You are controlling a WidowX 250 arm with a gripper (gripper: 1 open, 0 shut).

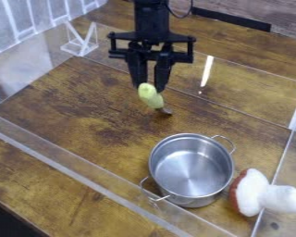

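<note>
The black robot gripper (148, 77) hangs over the upper middle of the wooden surface. Just beneath its fingers is a pale yellow-green object (148, 93), tilted, with a metallic part extending down to the right. Whether the fingers are closed on it cannot be told at this size. A steel pot (191, 167) with two wire handles sits at the lower right, apart from the gripper.
A red and white plush object (272, 196) lies right of the pot. A clear plastic triangular piece (82, 39) stands at the upper left. Clear plastic walls edge the area, and the left and middle floor is clear.
</note>
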